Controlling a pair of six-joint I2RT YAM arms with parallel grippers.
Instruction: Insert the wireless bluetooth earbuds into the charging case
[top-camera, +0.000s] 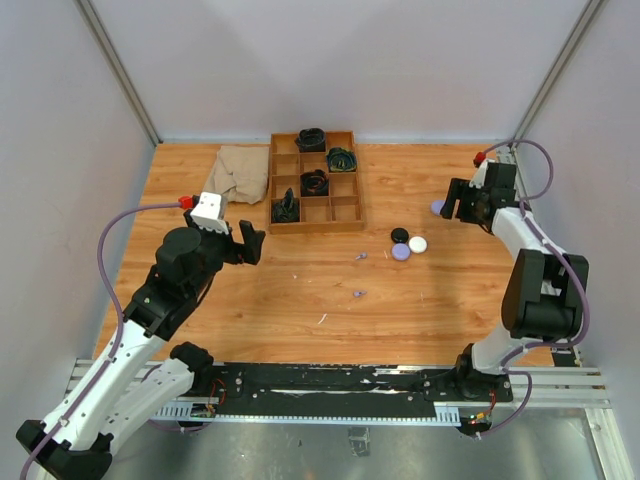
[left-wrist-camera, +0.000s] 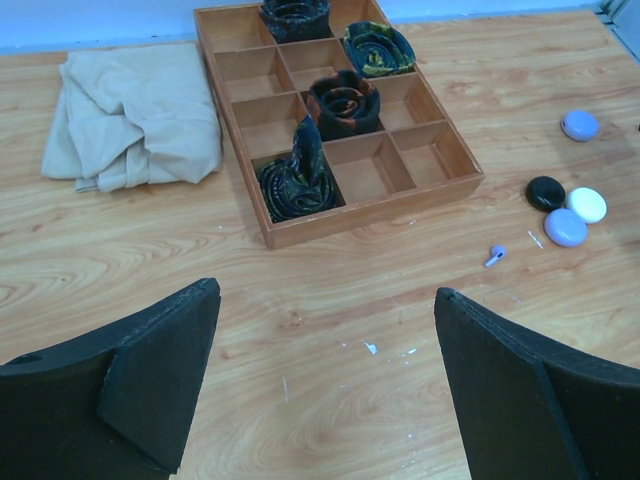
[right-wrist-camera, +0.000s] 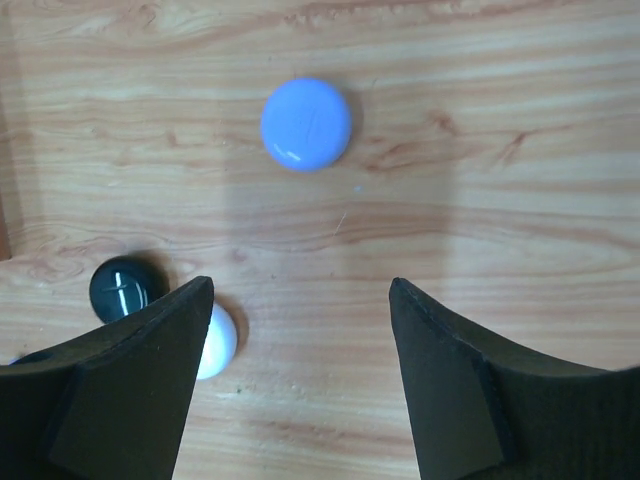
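Observation:
Small pale-blue earbuds (left-wrist-camera: 496, 254) lie on the middle of the table, another (top-camera: 358, 293) nearer the front. Round cases sit to their right: black (top-camera: 399, 235), white (top-camera: 418, 245), blue (top-camera: 401, 251), and a lone blue one (right-wrist-camera: 305, 124) farther back. My right gripper (top-camera: 461, 198) hangs open above the table beside that lone case, nothing between its fingers. My left gripper (top-camera: 247, 242) is open and empty over the left half of the table.
A wooden compartment tray (top-camera: 315, 225) holding several dark coiled items stands at the back centre, a folded beige cloth (top-camera: 238, 172) to its left. The front centre of the table is mostly clear.

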